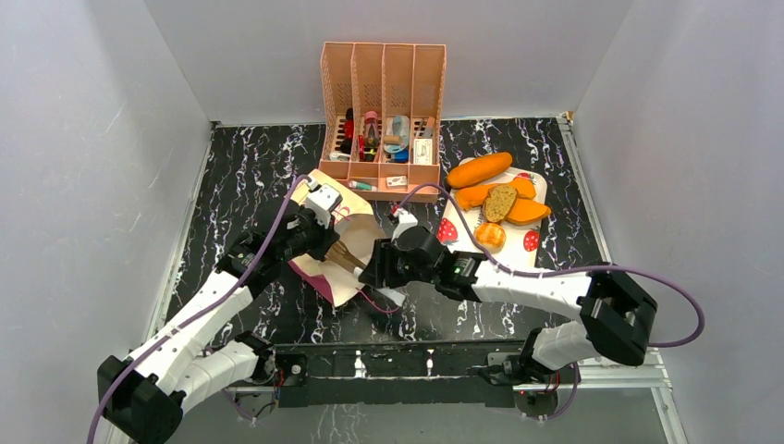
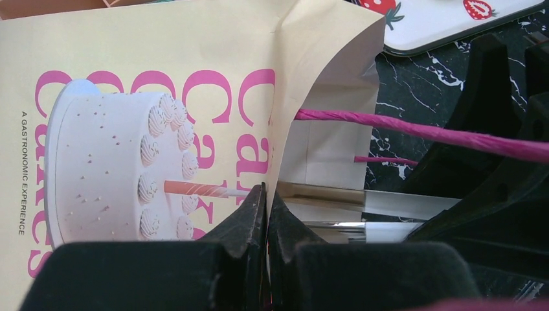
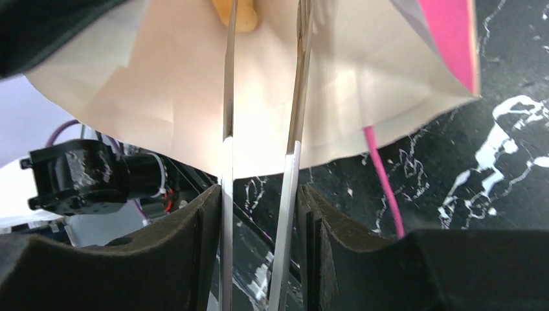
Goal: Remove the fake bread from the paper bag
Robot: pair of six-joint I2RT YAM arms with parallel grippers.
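Observation:
The cream paper bag [image 1: 314,190] with pink print lies open at centre-left. My left gripper is shut on the edge of the bag [image 2: 149,39] at its mouth, holding it up. My right gripper is open around a pair of metal tongs, their long arms [image 3: 228,110] reaching into the bag [image 3: 168,110]. An orange piece of fake bread [image 3: 239,14] shows inside, at the top of the right wrist view between and beside the far ends of the tongs, partly hidden.
A board [image 1: 453,199] with several breads [image 1: 481,166] is at the right. A peach organizer [image 1: 384,65] with small items stands at the back. Dark marble counter [image 1: 259,157] shows around the bag.

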